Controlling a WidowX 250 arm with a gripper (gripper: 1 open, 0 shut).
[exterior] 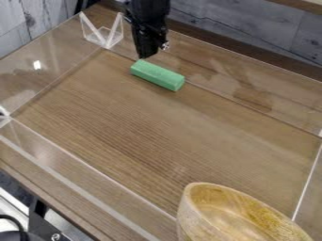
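Observation:
A black gripper [149, 42] hangs at the top centre of the camera view, just above and behind a green rectangular block [157, 75] that lies on the wooden table [138, 141]. The gripper and the block look apart. Whether the fingers are open or shut is too small and dark to tell.
A clear, angular plastic object [104, 33] stands left of the gripper. A large yellow bowl [233, 215] sits at the bottom right. Grey panels line the back edge, and dark cables show at the lower left. The middle and right of the table are otherwise clear.

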